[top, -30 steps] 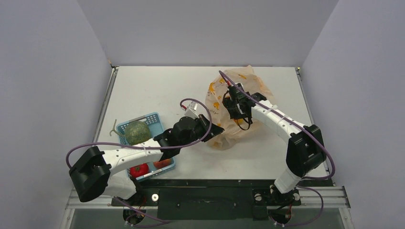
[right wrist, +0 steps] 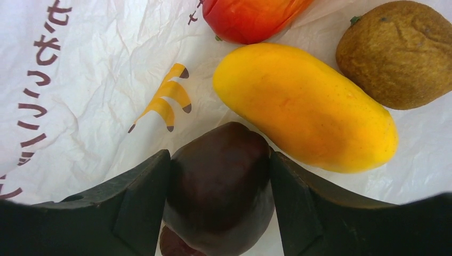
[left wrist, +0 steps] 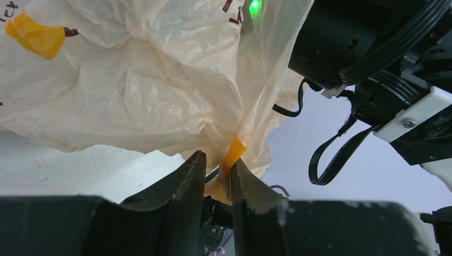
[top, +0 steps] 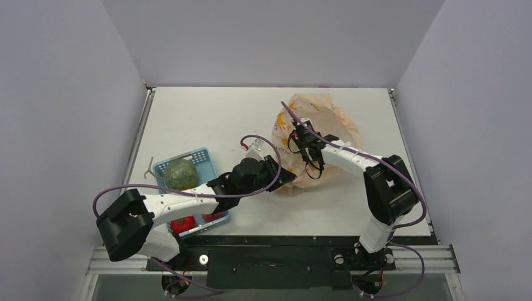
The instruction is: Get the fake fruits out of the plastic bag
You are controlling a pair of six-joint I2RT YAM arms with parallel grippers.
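Note:
The crinkled pale plastic bag (top: 332, 119) stands on the right half of the table. My left gripper is at its front left edge, fingertips close together on bag film; whether they pinch it is unclear. My right gripper is inside the bag, open, its fingertips either side of a dark brown rounded fruit (right wrist: 224, 197). Beside that lie a yellow oblong fruit (right wrist: 304, 106), a brown round fruit (right wrist: 394, 53) and a red-orange fruit (right wrist: 250, 16).
A blue basket (top: 201, 157) at the left, under my left arm, holds a green melon (top: 180, 173), a red fruit (top: 182, 224) and others. The back left of the table is clear.
My right arm has shifted leftward and toward the table's front inside the bag. The left arm has moved very slightly toward the front and right.

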